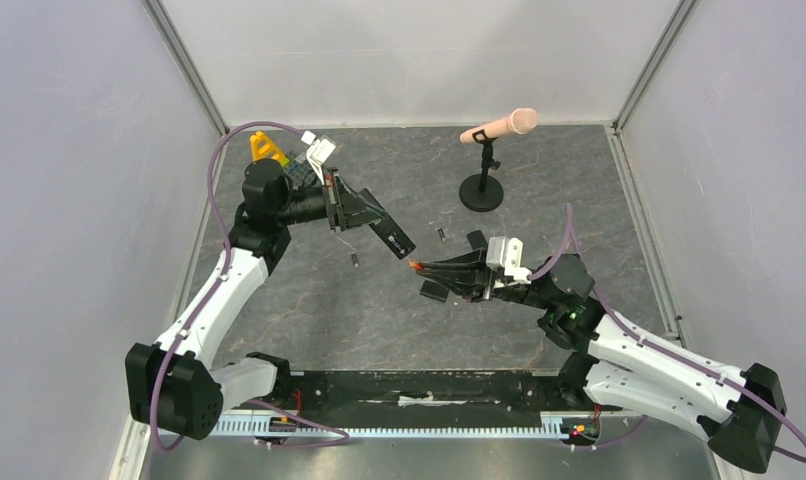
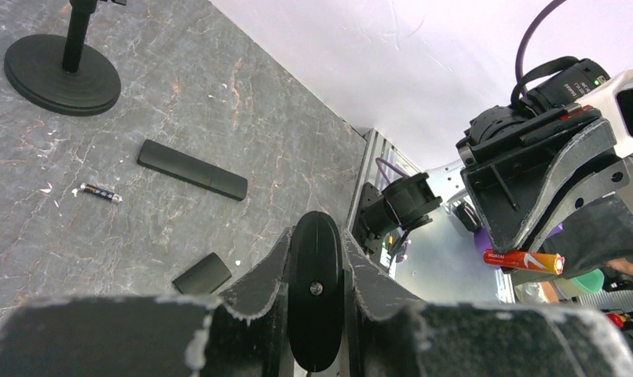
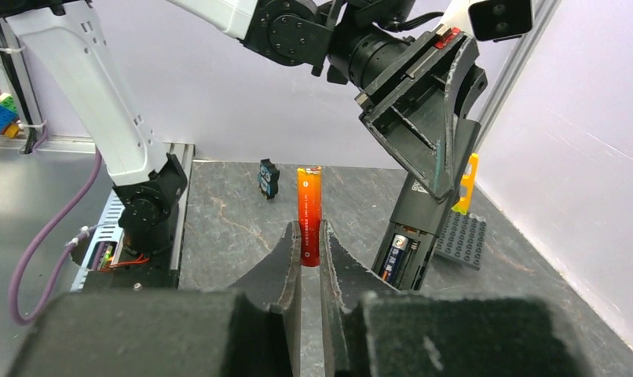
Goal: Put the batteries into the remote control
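My left gripper is shut on the black remote, held tilted above the table. In the right wrist view its open compartment holds a silver-black battery. My right gripper is shut on an orange battery, upright in the right wrist view, just apart from the remote's lower end. A loose battery lies on the table, as do a long black piece and a small black cover.
A black stand with a pale cylinder is at the back right. Yellow and dark toy pieces lie at the back left. White walls bound the table on the sides and back.
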